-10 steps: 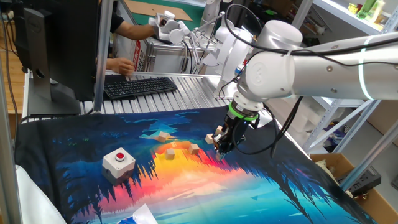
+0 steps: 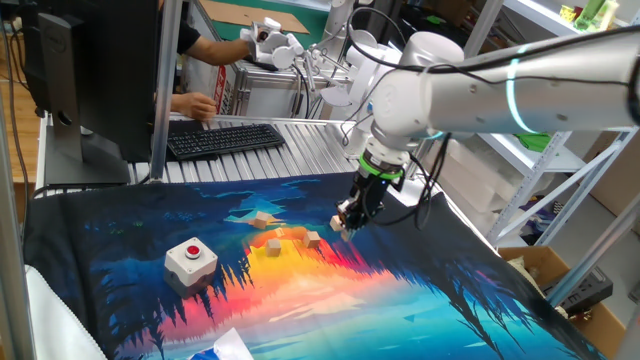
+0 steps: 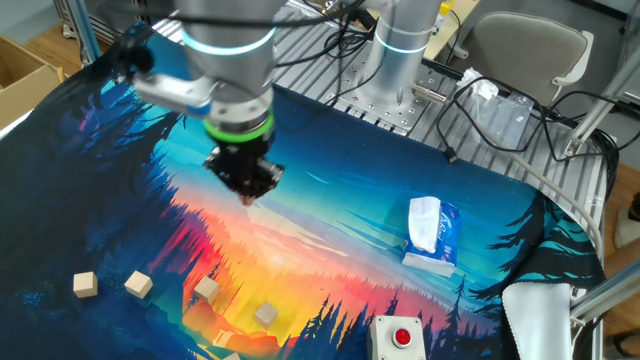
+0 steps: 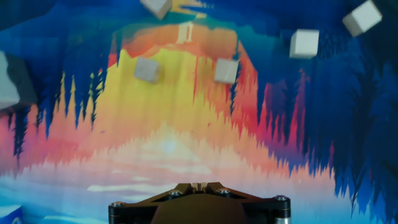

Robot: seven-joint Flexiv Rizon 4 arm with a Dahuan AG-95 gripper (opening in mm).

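My gripper shows at the bottom of the wrist view with its fingertips together, and I make out no block between them. In exterior view 2 the gripper (image 3: 247, 195) hangs above the printed cloth, pointing down, apart from the blocks. Several small wooden blocks lie on the cloth. In the wrist view these include one block (image 4: 147, 70) on the yellow area, a second block (image 4: 226, 70) right of it, and two more toward the upper right, a block (image 4: 305, 43) and a corner block (image 4: 362, 17). Another block (image 4: 157, 6) is cut off by the top edge.
A grey box with a red button (image 2: 191, 266) stands on the cloth, left of the blocks in exterior view 1. A tissue pack (image 3: 433, 237) lies on the robot's side. A monitor (image 2: 95, 90) and keyboard (image 2: 225, 141) sit beyond the cloth. Its blue-pink middle is clear.
In exterior view 1 the arm and gripper have shifted left and slightly up, now covering the block that showed behind the gripper. The other blocks and the button box have not moved.
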